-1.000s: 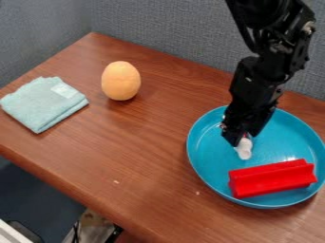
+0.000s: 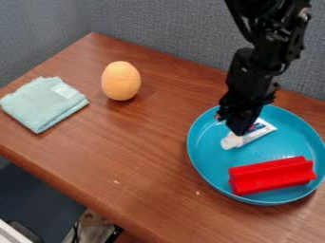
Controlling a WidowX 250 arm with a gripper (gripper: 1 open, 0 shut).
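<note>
A blue plate (image 2: 216, 161) sits on the right of the wooden table. On it lie a red object (image 2: 272, 176), toward the front, and a white tube-like item (image 2: 248, 134), toward the back. My black gripper (image 2: 237, 121) hangs over the plate's back part, at the white item's upper left; its fingertips are dark and partly merge, and I cannot make out anything held between them.
An orange ball (image 2: 121, 81) stands at the back middle-left. A folded light blue cloth (image 2: 44, 102) lies at the left edge. The table's centre and front are bare. A grey wall runs along the back.
My gripper has risen slightly and shifted left; more of the white item now shows, lying angled toward the right.
</note>
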